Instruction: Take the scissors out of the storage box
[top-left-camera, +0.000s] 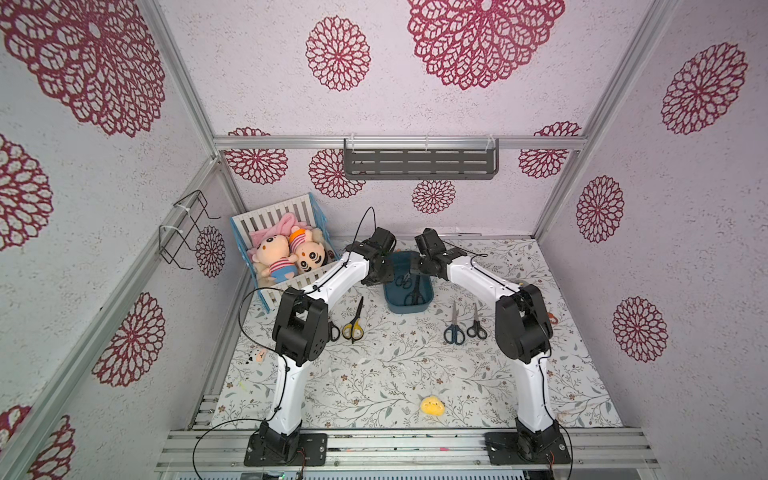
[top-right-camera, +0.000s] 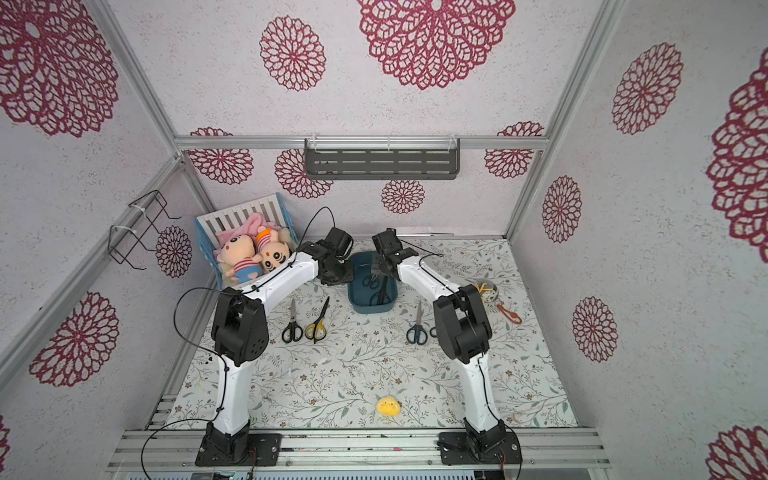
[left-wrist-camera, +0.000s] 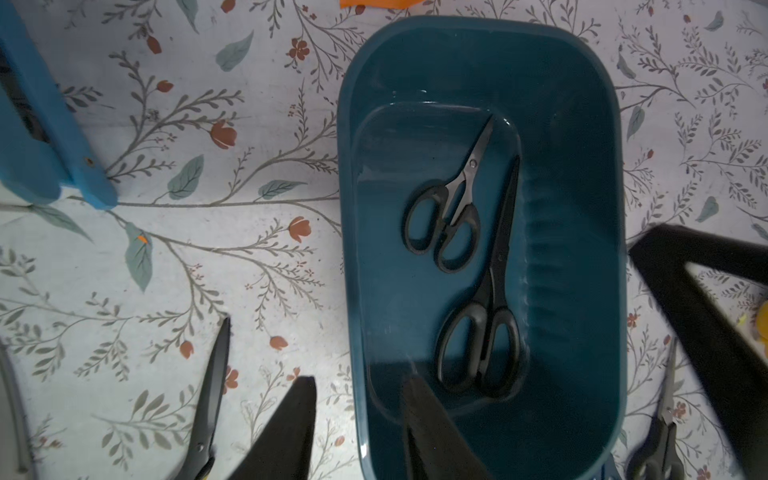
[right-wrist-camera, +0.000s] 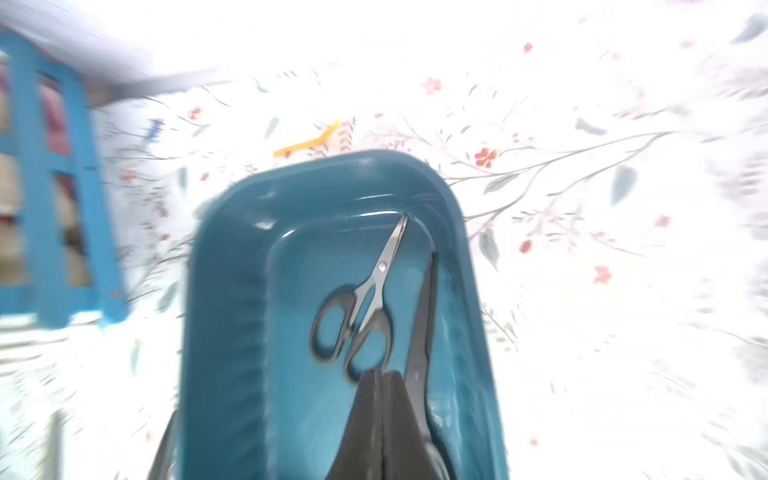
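Note:
The teal storage box holds two black-handled scissors: a small pair toward the back and a long pair along the right side, also seen in the right wrist view as small scissors and long scissors. My left gripper hangs over the box's front-left part, part open, with nothing visible between its fingers. My right gripper is over the box, shut, with nothing showing between its fingertips.
Several other scissors lie on both sides of the box. A crib of plush toys stands back left, and a yellow toy lies near the front. The front middle is mostly clear.

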